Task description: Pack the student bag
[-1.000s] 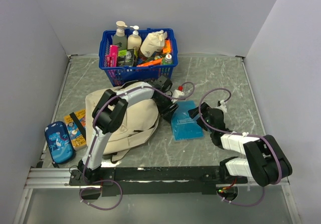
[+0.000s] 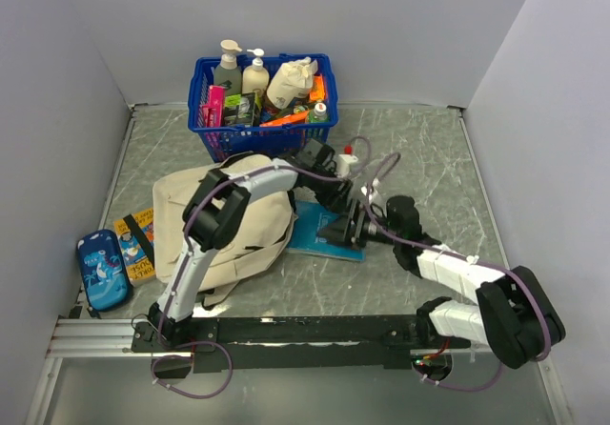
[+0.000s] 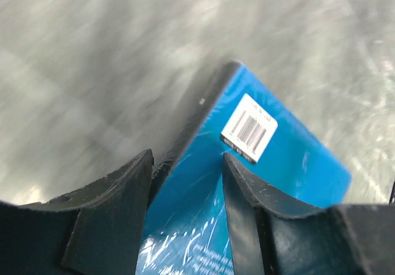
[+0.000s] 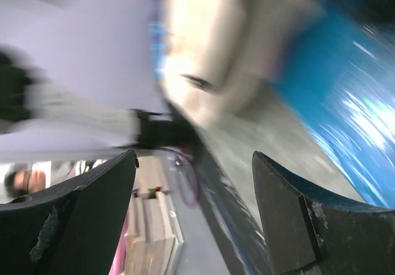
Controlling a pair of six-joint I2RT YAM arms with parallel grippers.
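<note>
A teal book (image 2: 324, 239) lies on the floor right of the open cream bag (image 2: 238, 249). My left gripper (image 2: 334, 196) is shut on the book's edge, beside a barcode label in the left wrist view. My right gripper (image 2: 348, 230) hovers over the book, its fingers apart with nothing seen between them; the right wrist view is blurred.
A blue basket (image 2: 262, 139) of bottles and packets stands at the back. A blue pencil case (image 2: 103, 270) and an orange book (image 2: 133, 249) lie at the far left. The floor at the back right is clear.
The book has shifted left toward the bag while my left gripper moved right. My right gripper has moved left and forward over the book.
</note>
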